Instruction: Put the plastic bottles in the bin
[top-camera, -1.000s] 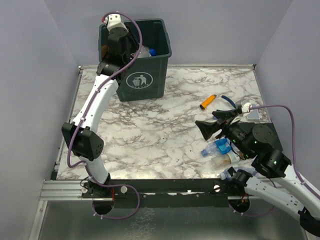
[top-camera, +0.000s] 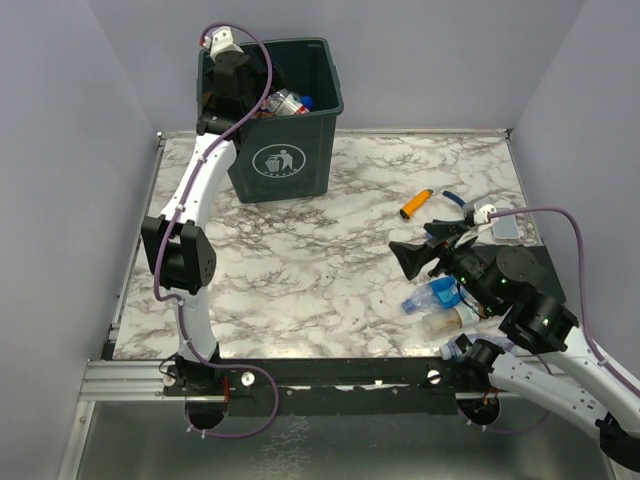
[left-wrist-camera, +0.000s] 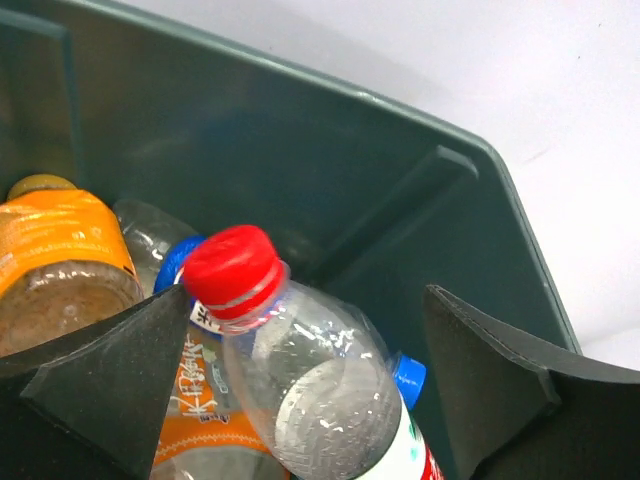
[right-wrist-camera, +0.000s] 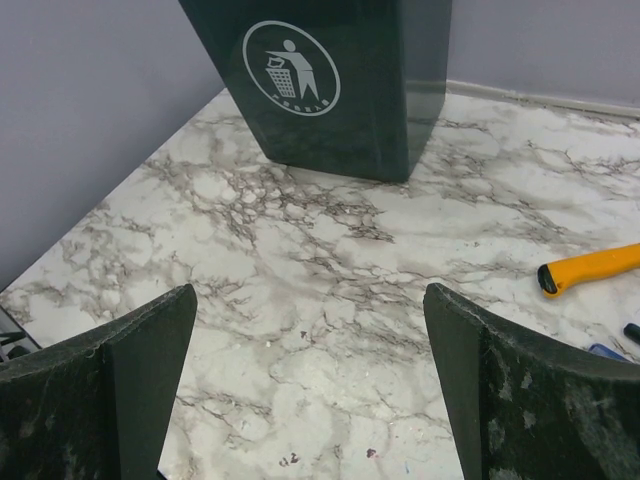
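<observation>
My left gripper is open inside the top of the green bin (top-camera: 280, 160), over a pile of plastic bottles: a red-capped bottle (left-wrist-camera: 325, 410), an orange-labelled bottle (left-wrist-camera: 60, 260) and a blue-capped one (left-wrist-camera: 410, 380). On the right of the table, my right gripper (top-camera: 420, 250) hangs open, empty in its wrist view (right-wrist-camera: 310, 390). Below and beside it lie a clear blue-labelled bottle (top-camera: 425, 297), a beige-capped bottle (top-camera: 442, 322) and another clear bottle (top-camera: 455, 347), partly hidden by the arm.
An orange tube (right-wrist-camera: 590, 268) lies mid-right, with small blue items and a pale box (top-camera: 505, 228) to the right of it. The table's middle and left are clear marble. Grey walls enclose the back and sides.
The left arm has shifted slightly within the bin's opening, its elbow moving right from one second ago. The bottles in the bin show differently beside it. The right arm is still.
</observation>
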